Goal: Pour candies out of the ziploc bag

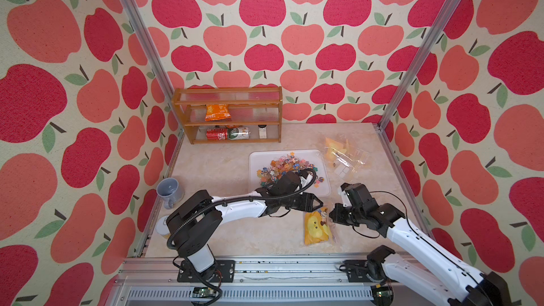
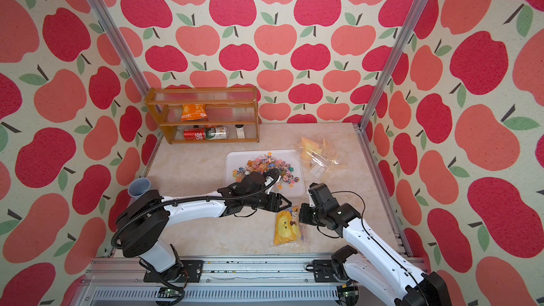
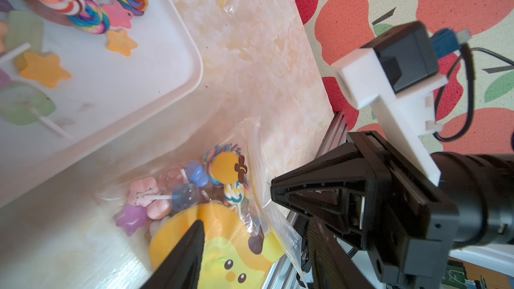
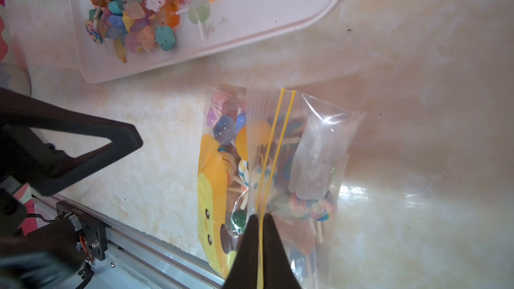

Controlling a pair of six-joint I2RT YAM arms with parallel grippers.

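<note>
A clear ziploc bag (image 1: 316, 227) with a yellow bear-like print and mixed candies lies at the front of the table, its yellow zip strip visible in the right wrist view. My right gripper is shut on the bag's zip edge. My left gripper hangs over the bag with its fingers apart, around the flap's side, holding nothing that shows clearly. Behind the bag a white tray (image 3: 160, 75) holds a pile of loose candies (image 4: 144, 18).
More clear bags (image 1: 345, 153) lie at the back right. A wooden shelf (image 1: 229, 90) with snacks and cans stands at the back left, a blue mug (image 1: 169, 191) at the left edge. The table is clear left of the bag.
</note>
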